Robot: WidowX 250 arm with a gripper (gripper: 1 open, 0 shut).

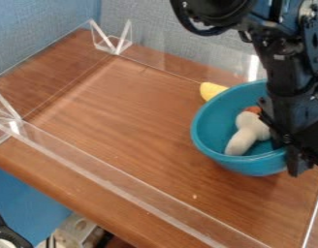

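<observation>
A teal bowl [220,128] stands at the right of the wooden surface. Inside it lies a pale mushroom-like object [242,136] with a bit of orange behind its top. My black gripper [290,153] is at the bowl's right side, low by the rim and partly over it; its fingertips are dark and hard to make out, and what lies between them is hidden.
A yellow object [211,90] lies just behind the bowl. Clear plastic walls and corner brackets [112,42] border the surface. The left and middle of the wood [123,126] are clear. A blue area and cables lie at the lower left.
</observation>
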